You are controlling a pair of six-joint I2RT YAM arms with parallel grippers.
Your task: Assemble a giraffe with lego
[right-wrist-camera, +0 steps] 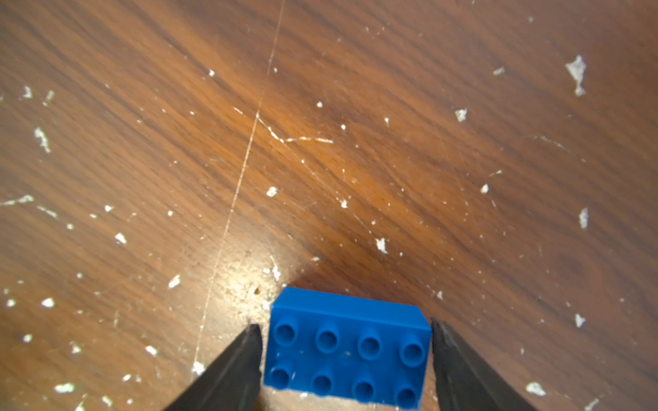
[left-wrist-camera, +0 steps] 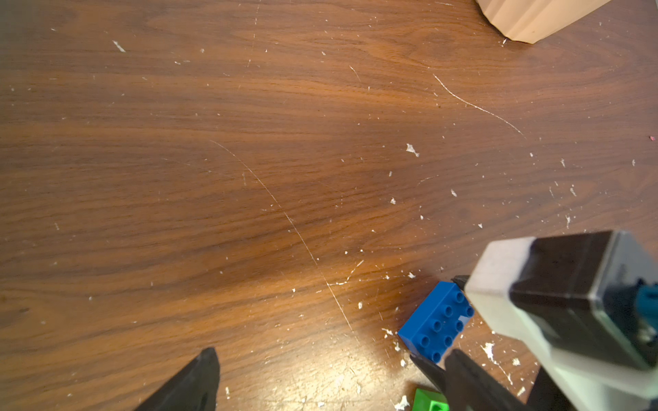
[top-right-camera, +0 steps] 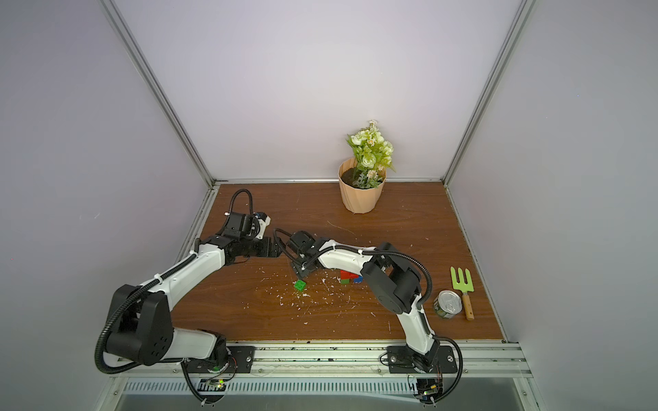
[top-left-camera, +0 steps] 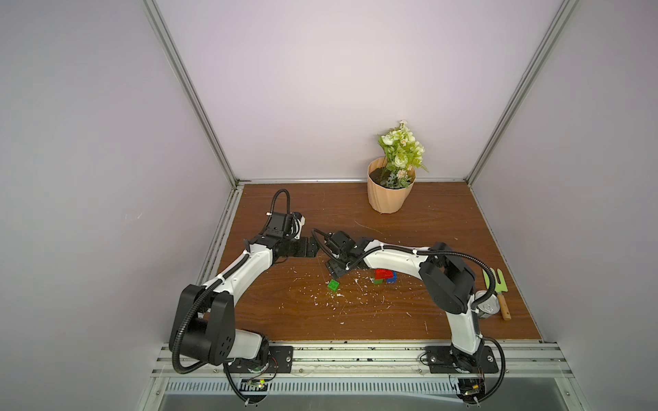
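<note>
In the right wrist view, a blue brick [right-wrist-camera: 346, 352] shows its studs toward the camera. My right gripper has one finger at each end of it; the right finger [right-wrist-camera: 445, 363] looks to touch, and whether the left one grips is unclear. In the left wrist view, the same blue brick [left-wrist-camera: 436, 322] sits beside a green brick [left-wrist-camera: 429, 400]. My left gripper is open, its fingers wide apart with bare table between. From above, the green brick [top-left-camera: 333, 285] lies just in front of the right gripper, and red [top-left-camera: 384, 273] and blue [top-left-camera: 391, 278] pieces show under the right arm.
A flower pot [top-left-camera: 387, 195] stands at the back. Toward the right edge are a tin can [top-right-camera: 448, 303] and a green garden fork [top-right-camera: 462, 284]. Both grippers are close together mid-table. Pale crumbs are scattered over the wood, the front table included; the back left is clear.
</note>
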